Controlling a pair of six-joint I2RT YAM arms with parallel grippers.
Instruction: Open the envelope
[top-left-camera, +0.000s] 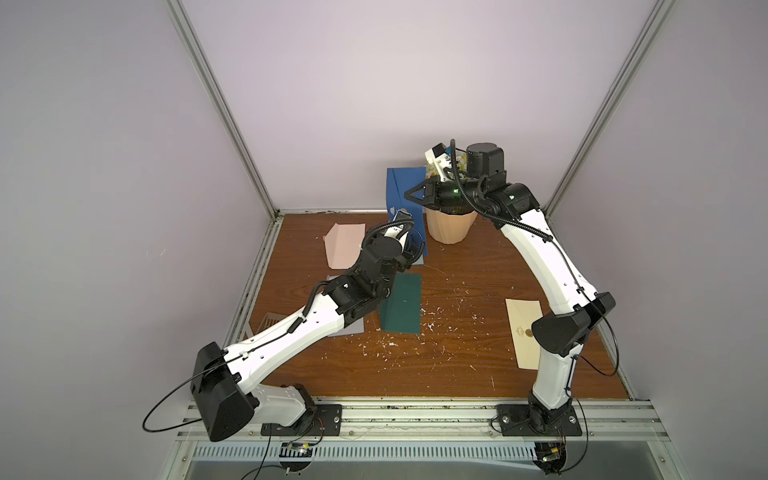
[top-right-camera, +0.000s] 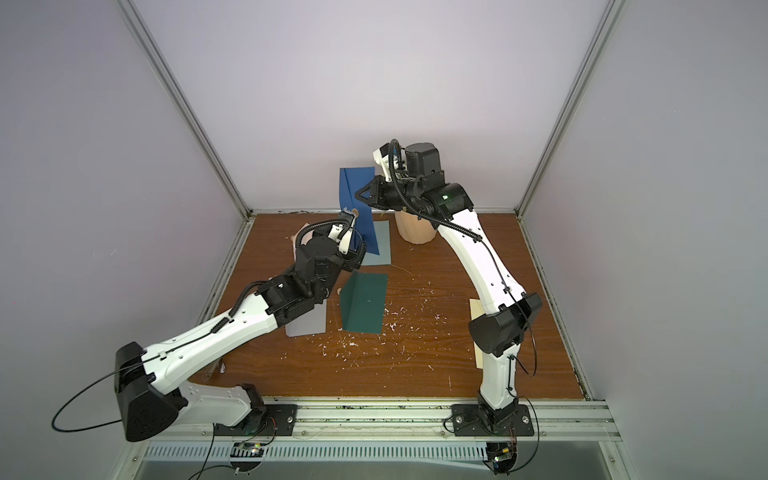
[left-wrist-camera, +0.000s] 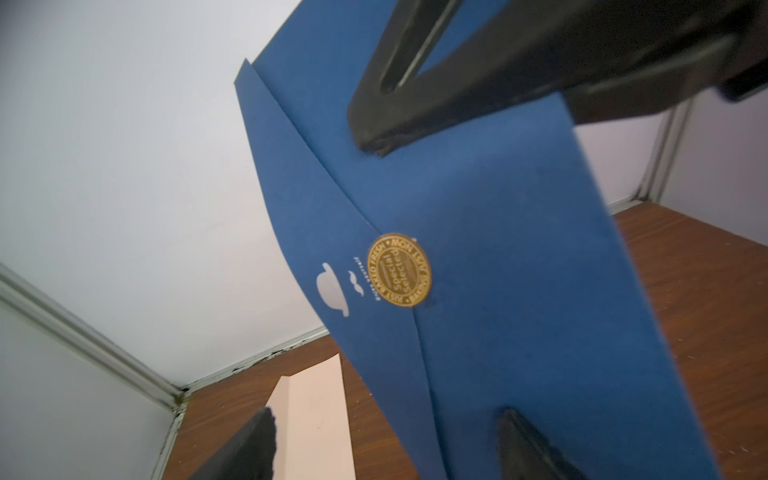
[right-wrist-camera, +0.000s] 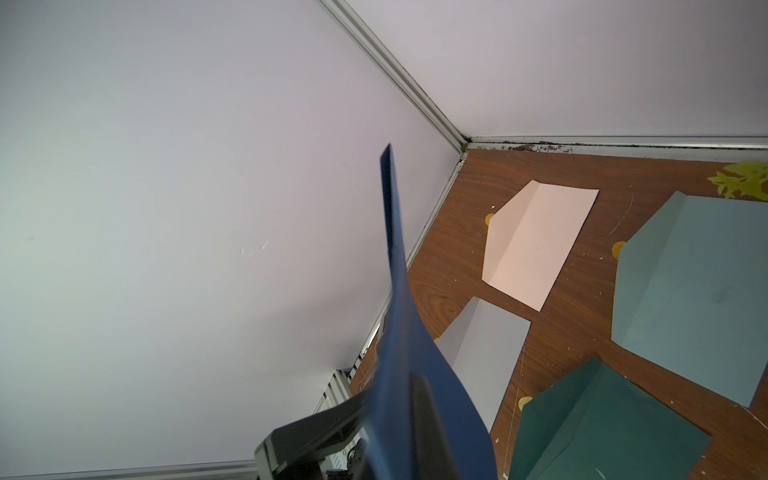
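A blue envelope (left-wrist-camera: 512, 264) hangs upright above the table. My right gripper (top-left-camera: 409, 194) is shut on its upper right part; one dark finger (left-wrist-camera: 380, 120) crosses the front. The round gold seal (left-wrist-camera: 399, 269) sits across the flap's edge, and the flap (left-wrist-camera: 304, 200) lies against the envelope around it. Edge-on, the envelope (right-wrist-camera: 400, 336) shows in the right wrist view. My left gripper stands open in front of the envelope, its blurred fingertips apart below the seal. Whether a fingertip touches the paper, I cannot tell.
Other envelopes lie on the table: pink (top-left-camera: 346, 245), dark green (top-left-camera: 404, 304), grey-blue (top-right-camera: 382, 241), lilac (top-right-camera: 307, 321) and cream (top-left-camera: 522, 332). A plant pot (top-left-camera: 449, 227) stands behind the right arm. Paper scraps dot the wooden table; its front right part is mostly clear.
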